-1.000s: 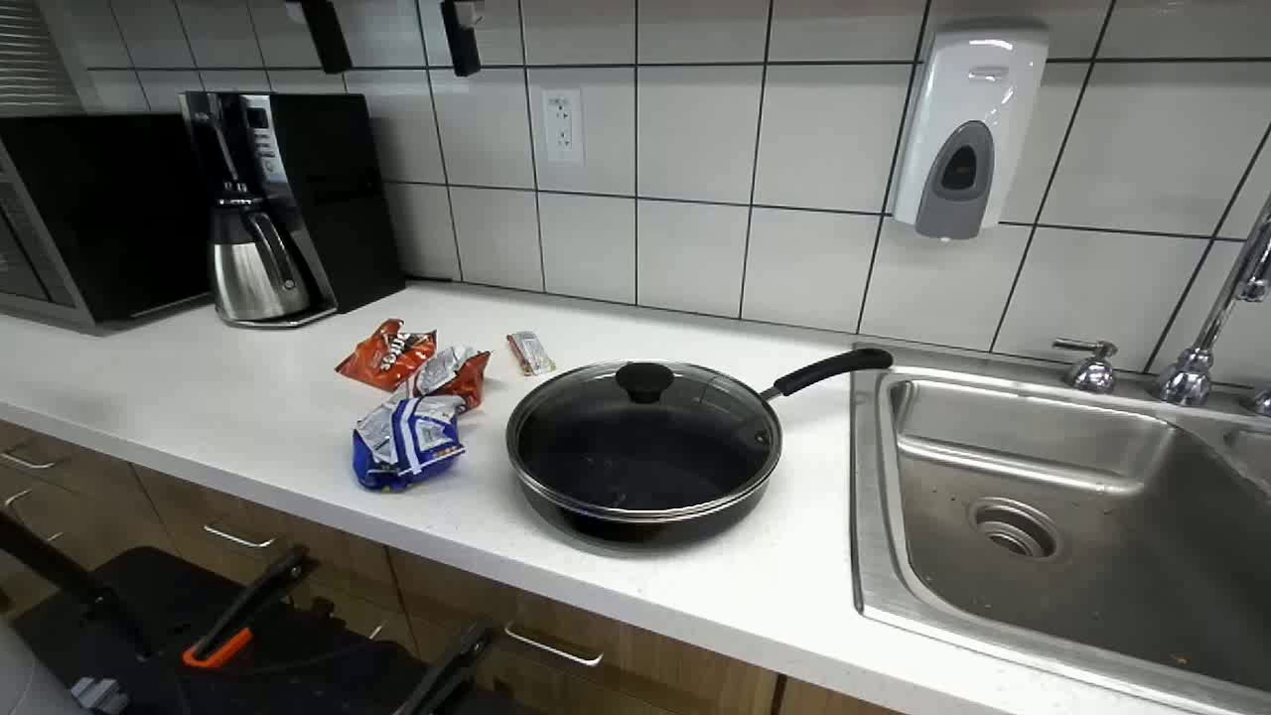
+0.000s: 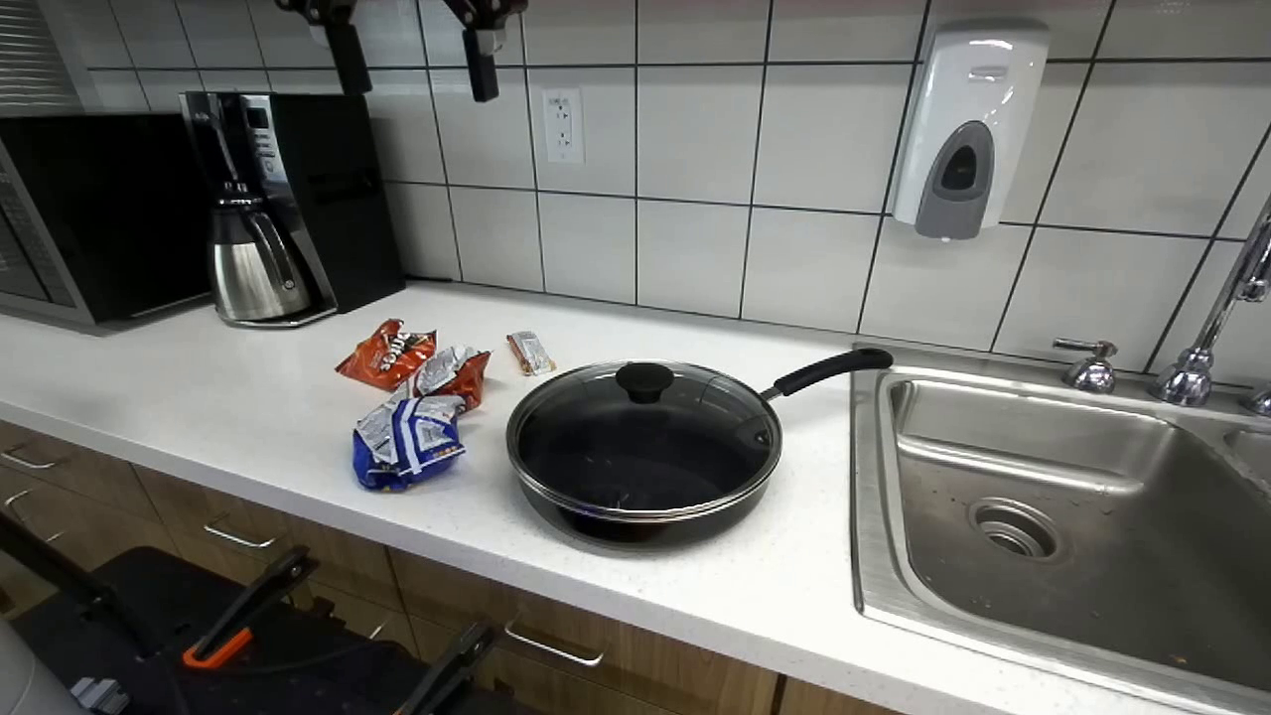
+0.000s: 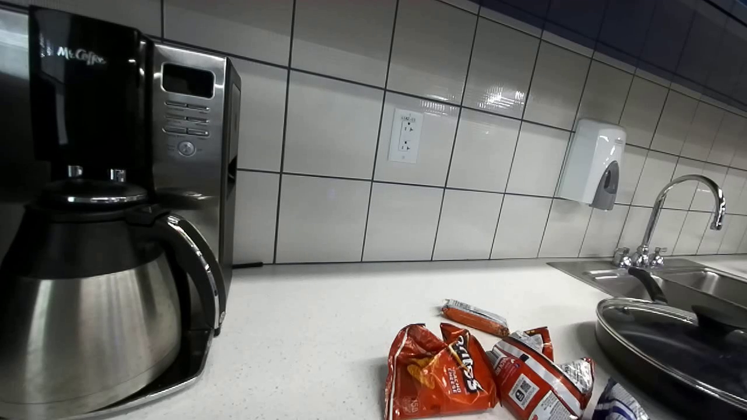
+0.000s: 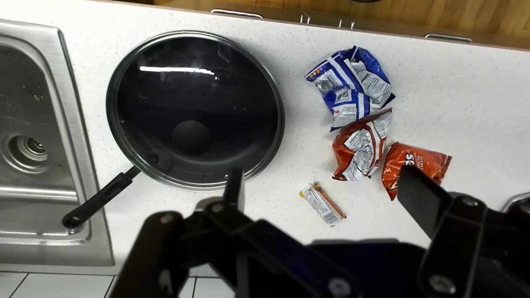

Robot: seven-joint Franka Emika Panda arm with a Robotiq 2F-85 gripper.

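My gripper (image 2: 417, 85) hangs high above the counter at the top of exterior view 1, its two fingers spread wide with nothing between them. In the wrist view, one of its fingers (image 4: 420, 198) overlaps the edge of an orange-red chip bag (image 4: 422, 161). Against that bag lies a second red bag (image 4: 361, 149), crumpled, and past it a blue-and-white bag (image 4: 353, 87). A small wrapped bar (image 4: 323, 203) rests alone on the counter. The black pan (image 2: 643, 465) is covered by a glass lid with a black knob (image 2: 644, 381).
The pan's handle (image 2: 822, 371) reaches over the edge of the steel sink (image 2: 876, 536). A coffee maker (image 2: 340, 203) with a steel carafe stands left at the wall. White counter (image 3: 308, 329) is bare between coffee maker and bags. A soap dispenser (image 2: 971, 131) hangs on the tiles.
In exterior view 1 my gripper has come a little lower and slightly to the right, still open. The bags, bar and pan have stayed in place.
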